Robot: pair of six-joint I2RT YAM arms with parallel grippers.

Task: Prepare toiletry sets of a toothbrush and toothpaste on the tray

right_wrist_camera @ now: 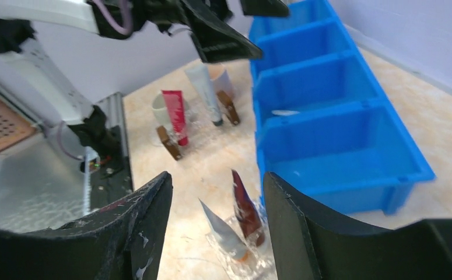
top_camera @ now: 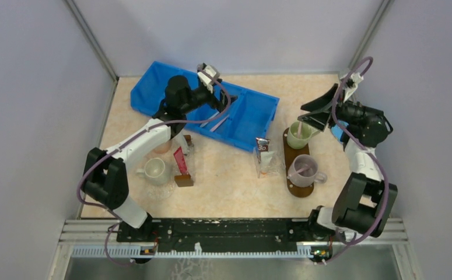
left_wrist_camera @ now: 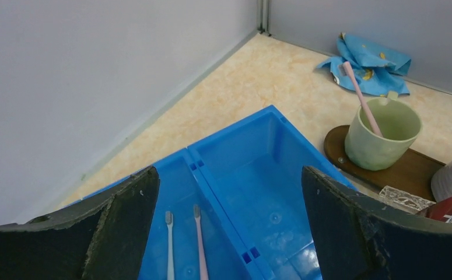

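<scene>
On the brown wooden tray (top_camera: 291, 157) stand a green cup (left_wrist_camera: 381, 140), with a pink toothbrush (left_wrist_camera: 361, 99) leaning in it, and a mauve cup (top_camera: 302, 177) holding another pink toothbrush (top_camera: 298, 171). Over the green cup in the top view, my right gripper has its fingers parted and empty. My left gripper, wide open with nothing inside, is above the blue bin (top_camera: 257, 116). A white toothbrush (left_wrist_camera: 170, 245) and a pink one (left_wrist_camera: 200, 245) lie in the bin. Toothpaste tubes (right_wrist_camera: 246, 210) stand in a clear holder left of the tray; a red tube (top_camera: 180, 160) stands at the left.
A pale cup (top_camera: 156, 171) sits beside the red tube, close to my left arm, with a white tube (right_wrist_camera: 203, 87) nearby. The blue cloth (left_wrist_camera: 372, 64) lies beyond the green cup. Between the two tube groups the table is bare.
</scene>
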